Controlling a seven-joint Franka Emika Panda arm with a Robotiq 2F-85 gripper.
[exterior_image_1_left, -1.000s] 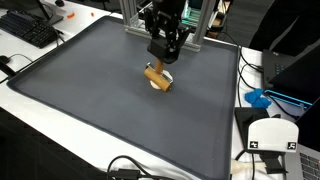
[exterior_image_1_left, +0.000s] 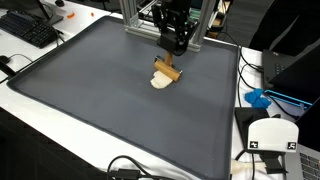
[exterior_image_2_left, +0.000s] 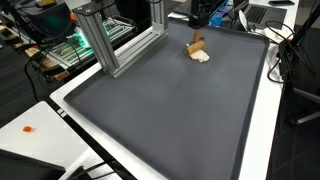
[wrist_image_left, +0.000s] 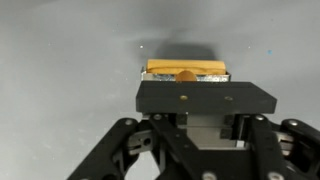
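Note:
A wooden mallet-like tool has an orange-brown cylindrical head (exterior_image_1_left: 168, 68) and a short upright handle. My gripper (exterior_image_1_left: 169, 53) is shut on the handle from above, with the head hanging below the fingers. In the wrist view the head (wrist_image_left: 187, 67) lies across the middle, just beyond the dark bar that hides most of the gripper. A flat, pale cream piece (exterior_image_1_left: 160, 81) rests on the grey table, in front of the head. Exterior view 2 shows the head (exterior_image_2_left: 194, 47) beside the cream piece (exterior_image_2_left: 202, 56); whether they touch I cannot tell.
Wide bare stretches of the grey table (exterior_image_1_left: 110, 85) lie to the left and in front. A metal frame (exterior_image_2_left: 120, 45) stands at the table's edge. Beyond the table are a keyboard (exterior_image_1_left: 33, 28), a blue item (exterior_image_1_left: 258, 98) and a white device (exterior_image_1_left: 272, 135).
My gripper has carried the tool a little back and to the right. Its head has moved off the cream piece, more of which now shows.

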